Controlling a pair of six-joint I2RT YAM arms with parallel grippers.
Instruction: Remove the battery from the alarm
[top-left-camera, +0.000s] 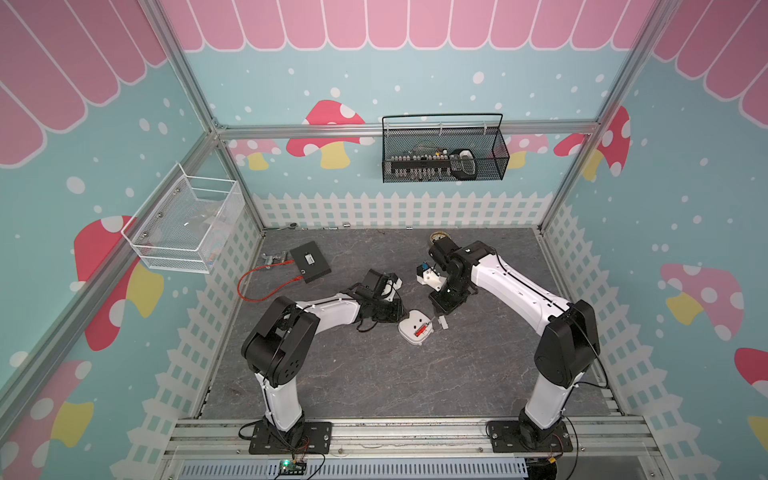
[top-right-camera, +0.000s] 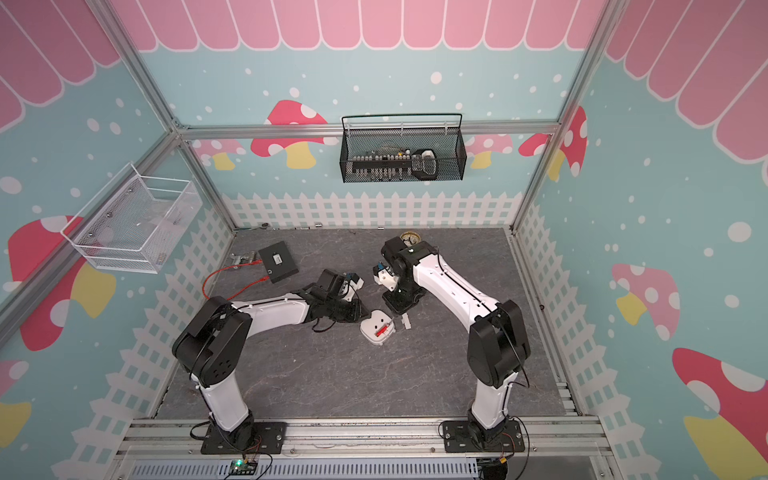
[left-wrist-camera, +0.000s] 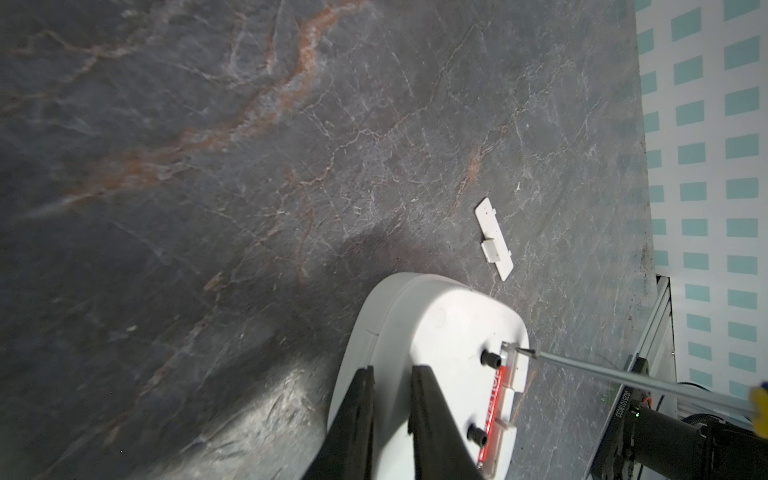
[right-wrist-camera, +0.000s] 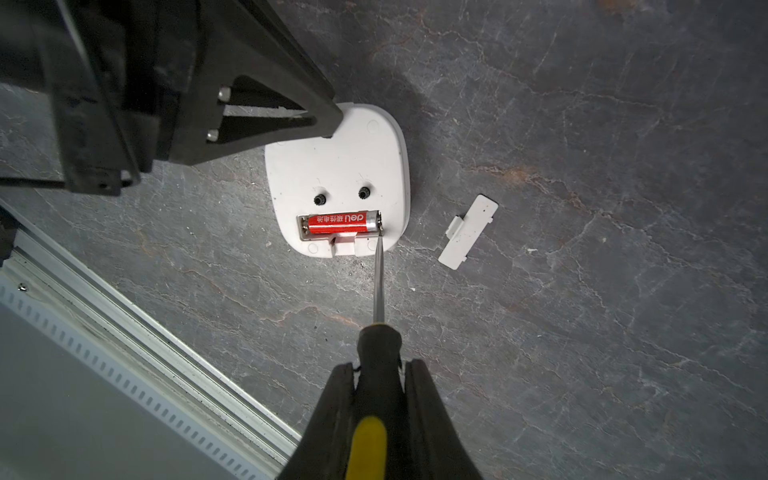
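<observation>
The white alarm (top-left-camera: 412, 326) lies back up on the table, a red battery (right-wrist-camera: 338, 222) in its open compartment beside two black posts. My left gripper is shut on the alarm's rounded edge. My right gripper is shut on a screwdriver (right-wrist-camera: 369, 444) with a yellow and black handle; its shaft reaches to the battery's silver end, where the tip touches or nearly touches the compartment's corner. The white battery cover (right-wrist-camera: 468, 232) lies loose on the table beside the alarm.
A dark flat box (top-left-camera: 309, 262) with red cables sits at the back left. A black wire basket (top-left-camera: 445, 172) hangs on the back wall, a white one (top-left-camera: 180, 240) on the left. The front of the table is clear.
</observation>
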